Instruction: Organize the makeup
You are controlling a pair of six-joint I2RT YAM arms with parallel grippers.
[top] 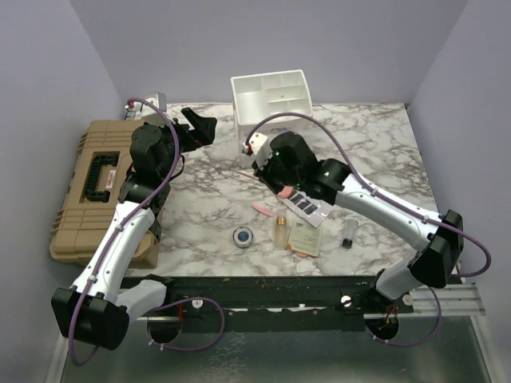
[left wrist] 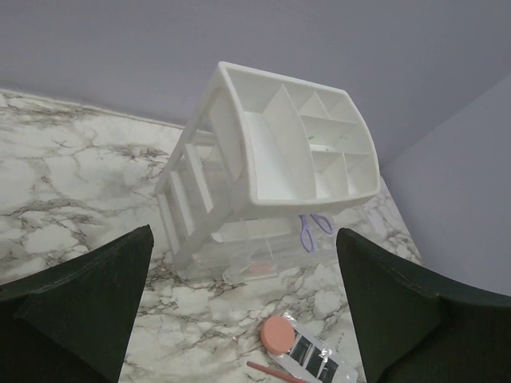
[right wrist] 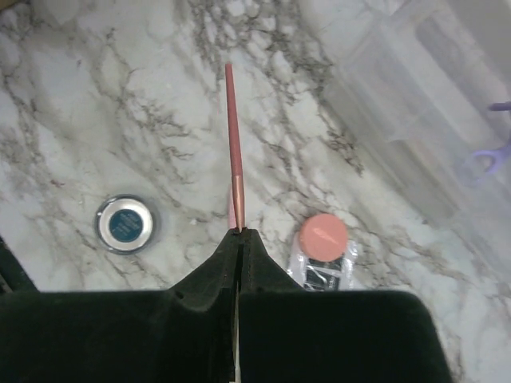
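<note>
My right gripper is shut on a thin pink brush [right wrist: 234, 136], held over the marble table. A white compartment organizer [left wrist: 271, 152] with clear drawers [right wrist: 415, 96] stands at the back; purple scissors [left wrist: 307, 231] show there. On the table lie a round silver-rimmed pot [top: 243, 236], a pink round item [right wrist: 323, 237], a black-patterned packet [left wrist: 311, 359], a small pink stick [top: 262, 210], a gold bottle [top: 280, 231], a cream card [top: 305, 238] and a dark-capped tube [top: 350, 233]. My left gripper [top: 200, 128] stands open at the upper left, empty.
A tan hard case [top: 96, 215] takes up the left side. Grey walls [top: 463, 120] bound the workspace. The marble [top: 391, 152] at the back right and between case and organizer is clear.
</note>
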